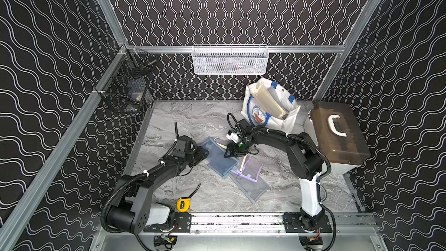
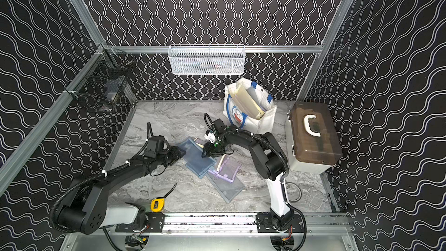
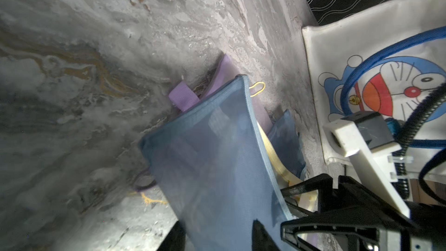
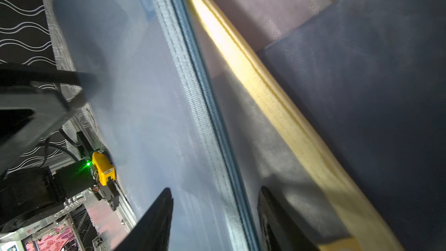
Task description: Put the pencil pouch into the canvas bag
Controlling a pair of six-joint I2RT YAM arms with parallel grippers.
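Observation:
A blue mesh pencil pouch [image 1: 220, 159] lies on top of overlapping lilac [image 1: 253, 168] and grey [image 1: 251, 187] pouches. At its left side is my left gripper [image 1: 204, 152]; its fingers stand apart, with blue mesh in view between them in the left wrist view. Over the far right edge is my right gripper [image 1: 228, 152], its fingers also apart. In the right wrist view the pouch's zipped edge [image 4: 197, 88] runs down between them. Whether either gripper's pads press the cloth is hard to tell. Behind stands the white canvas bag [image 1: 289, 121], open at the top, with a cream item inside.
A brown-lidded box [image 1: 343, 127] stands to the right of the bag. Near the front rail lies a yellow tape measure [image 1: 183, 204]. A white wire basket [image 1: 230, 67] hangs at the back. The table [image 1: 172, 116] is bare at the back left.

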